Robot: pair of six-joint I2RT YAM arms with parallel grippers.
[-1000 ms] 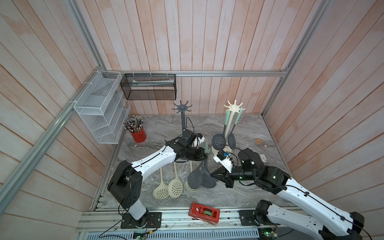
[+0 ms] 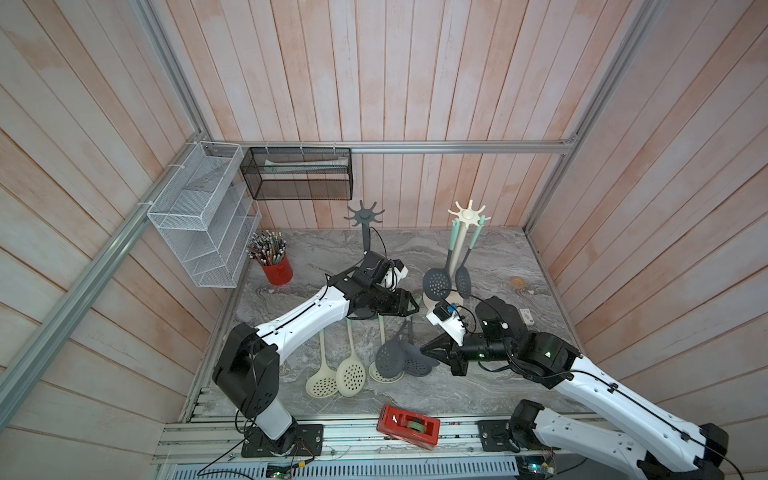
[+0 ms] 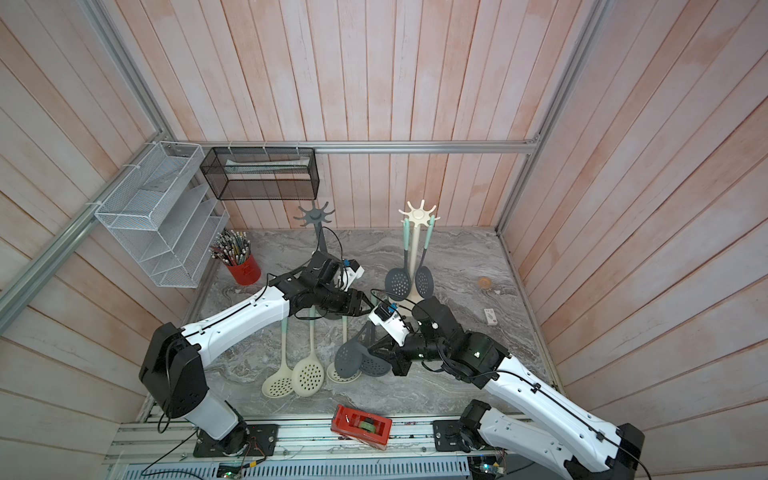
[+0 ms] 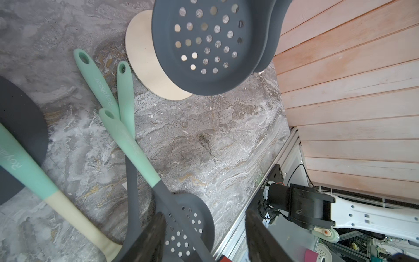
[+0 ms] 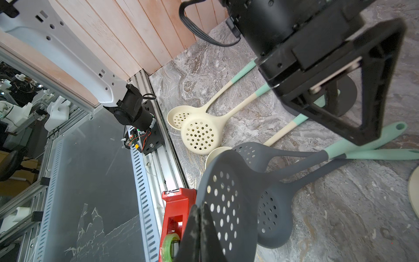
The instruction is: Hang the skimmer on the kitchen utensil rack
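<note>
Cream and dark grey skimmers with mint handles lie on the marble counter, among them a cream one [image 5: 200, 135] and a grey one [image 5: 227, 196]. A cream rack [image 2: 468, 214] at right rear holds two grey utensils, one a skimmer [image 4: 205, 48]. A grey rack [image 3: 315, 216] stands empty-armed at left rear. My left gripper is open above the overlapping mint handles, nothing between its fingers. My right gripper is shut beside the grey skimmers at the front, nothing visible between its fingertips.
A red tape dispenser [image 2: 408, 424] sits on the front edge. A red cup of pencils stands at left rear beside white wire shelves [image 2: 196, 208]; a black wire basket [image 2: 296, 192] hangs on the back rail. The right rear counter is mostly clear.
My left arm has risen slightly and moved a little back and left, over the mint handles. The right arm is essentially still.
</note>
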